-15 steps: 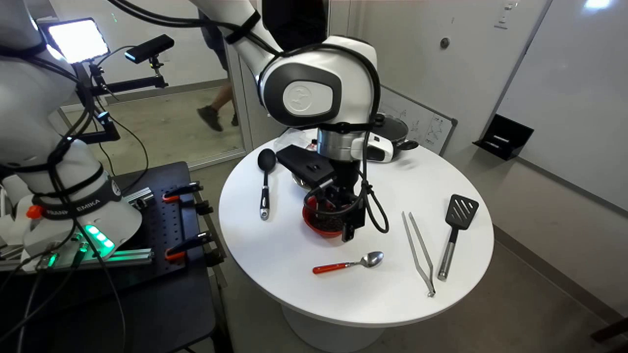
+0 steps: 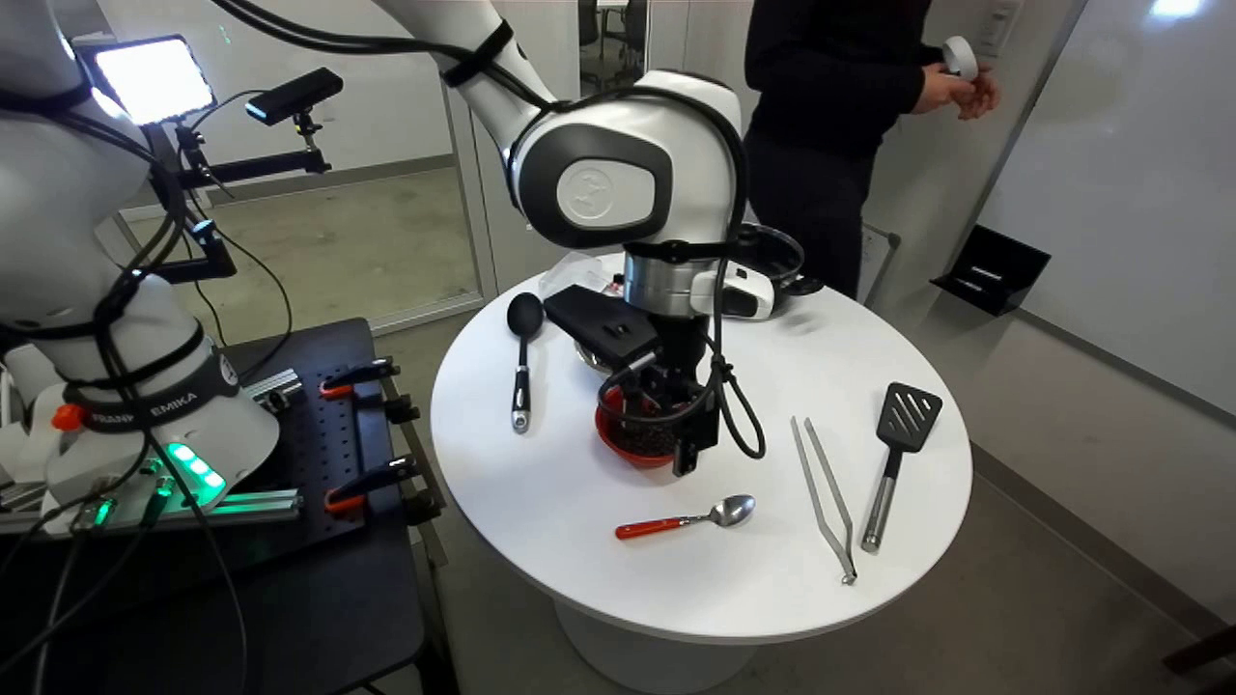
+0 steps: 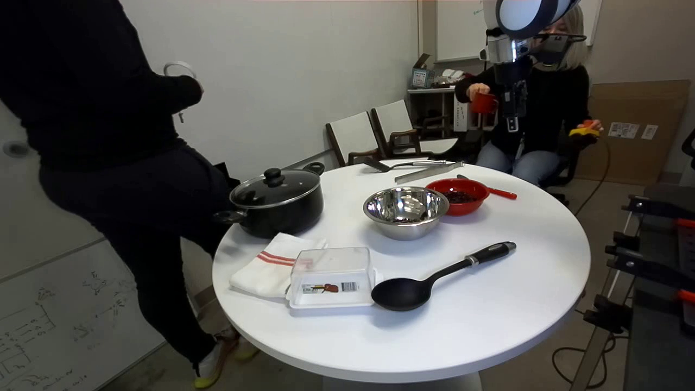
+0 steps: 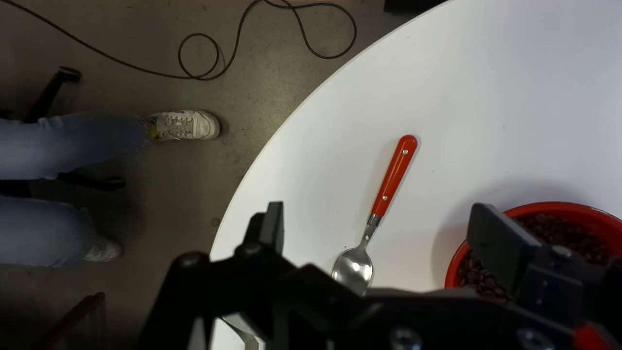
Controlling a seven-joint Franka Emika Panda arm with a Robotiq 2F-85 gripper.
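My gripper stands open above the table, with nothing held. In the wrist view, a small metal spoon with a red handle (image 4: 395,178) lies flat on the white tabletop, seen between and below my spread fingers. A red bowl (image 3: 466,203) with dark beans inside sits under the right finger, partly hidden by it. Right beside it stands a shiny steel bowl (image 3: 405,215), which my arm mostly blocks in exterior view 1.
Tongs (image 2: 828,498) and a slotted spatula (image 2: 910,419) lie at one side. A black ladle (image 3: 402,294), a clear-lidded box (image 3: 330,277), a folded towel (image 3: 270,267) and a lidded black pot (image 3: 277,202) occupy the other. People stand and sit close to the table.
A person in black has come to stand behind the table; earlier that spot was empty. My arm and the objects on the table look unmoved.
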